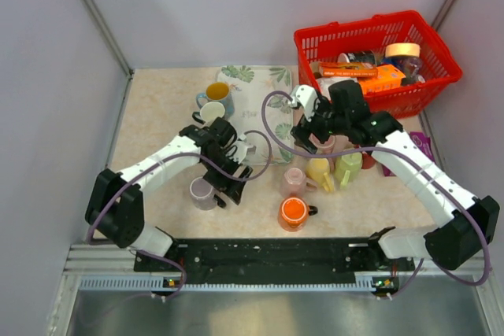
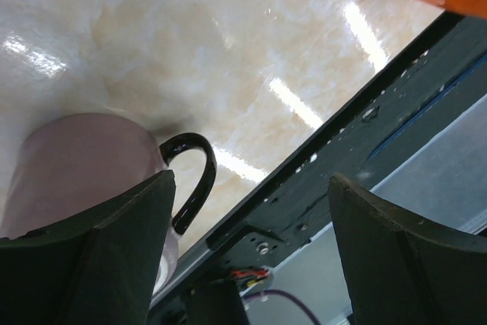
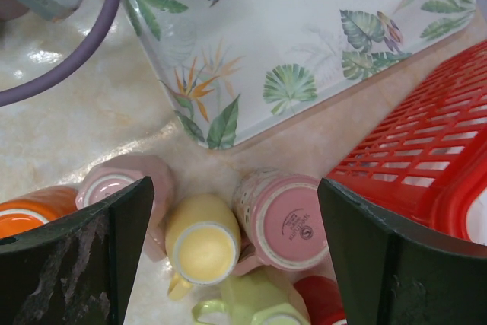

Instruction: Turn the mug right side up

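A mauve mug (image 1: 203,193) with a black handle (image 2: 199,180) stands at the front left of the table. In the top view my left gripper (image 1: 236,185) is to the right of this mug, its fingers apart and nothing held. One finger (image 2: 125,256) covers part of the mug in the left wrist view. My right gripper (image 1: 304,138) hovers open and empty above the mugs on the right. Beneath it a pink mug (image 3: 293,221) shows a stamped base, a yellow mug (image 3: 202,245) its round base. Another pink mug (image 3: 133,176) lies left of the yellow one.
An orange mug (image 1: 293,214) is near the front edge and a green mug (image 1: 346,169) is at right. The patterned tray (image 1: 256,100) lies behind. A filled red basket (image 1: 378,33) borders the back right. Blue (image 1: 218,94) and white mugs (image 1: 211,112) stand at back left.
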